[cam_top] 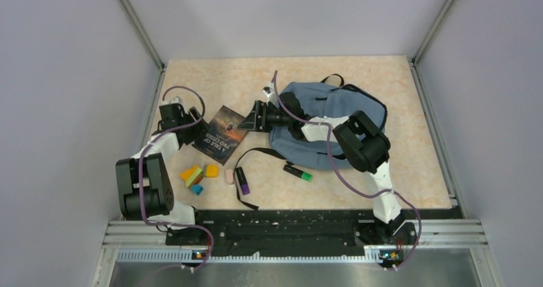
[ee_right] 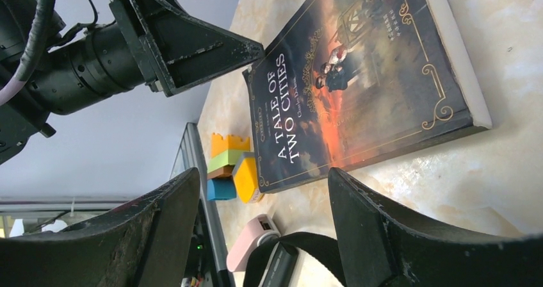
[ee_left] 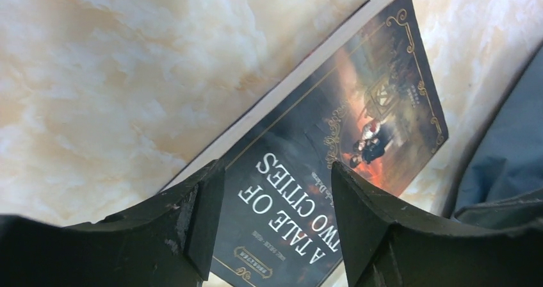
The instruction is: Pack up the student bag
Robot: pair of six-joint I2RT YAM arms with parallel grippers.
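Observation:
The dark book titled A Tale of Two Cities lies flat on the table, left of the blue-grey bag. My left gripper is open above the book's lower left part, its fingers apart with nothing between them. From the bag side, my right gripper reaches toward the book's right edge. Its fingers stand apart with nothing between them, short of the book. In the right wrist view the left gripper's finger reaches the book's far corner; whether it touches cannot be told.
Toy blocks, a pink eraser and a purple-ended marker lie near the front left. A green-capped marker lies before the bag. The bag's black strap curls between book and markers. The back left table is clear.

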